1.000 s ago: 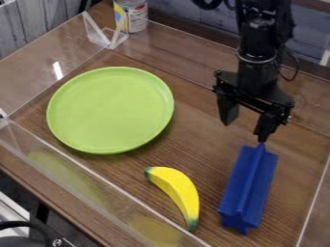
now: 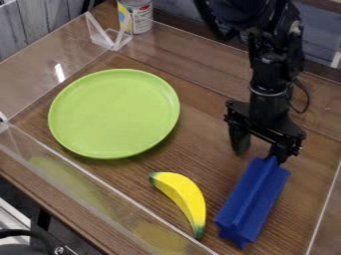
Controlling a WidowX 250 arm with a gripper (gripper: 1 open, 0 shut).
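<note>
The black gripper (image 2: 261,139) is low over the right side of the wooden table, its fingers spread apart at the upper end of a long blue block (image 2: 252,203). Whether anything is between the fingers is hard to tell. A yellow banana (image 2: 185,196) lies left of the block. A large green plate (image 2: 115,112) sits at the left.
A can (image 2: 135,15) stands at the back left beside a clear plastic piece (image 2: 107,30). Clear walls or edges run along the left and front. The middle and back of the table are otherwise bare.
The gripper has moved slightly down toward the near side, closer to the blue block's upper end. The banana and plate look unmoved.
</note>
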